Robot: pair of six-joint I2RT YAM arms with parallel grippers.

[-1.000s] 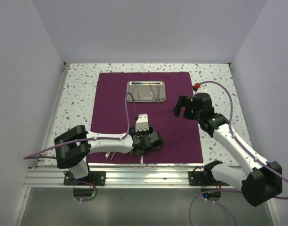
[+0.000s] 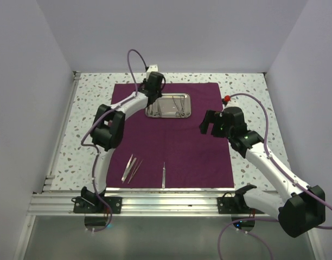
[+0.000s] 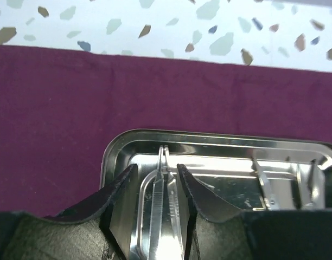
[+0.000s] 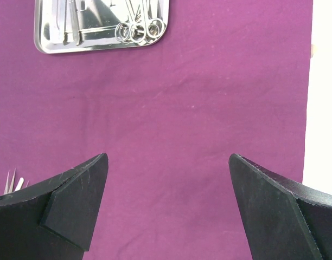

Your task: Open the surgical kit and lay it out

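Note:
A steel tray (image 2: 169,114) holding scissors (image 4: 140,30) and slim instruments (image 3: 158,206) sits at the back of the purple cloth (image 2: 166,141). My left gripper hangs over the tray's left end, part open, its fingers either side of a slim pair of tweezers. Whether it touches them I cannot tell. My right gripper (image 2: 208,122) stands open and empty over the cloth, right of the tray. On the front of the cloth lie several tweezers (image 2: 127,169) at left and a thin handled tool (image 2: 164,176) near the middle.
The speckled table (image 2: 79,130) borders the cloth. The middle and front right of the cloth are bare. The right arm stands along the right side of the table.
The left arm has swung from the front middle of the cloth back to the tray's left end. The right arm has stayed still.

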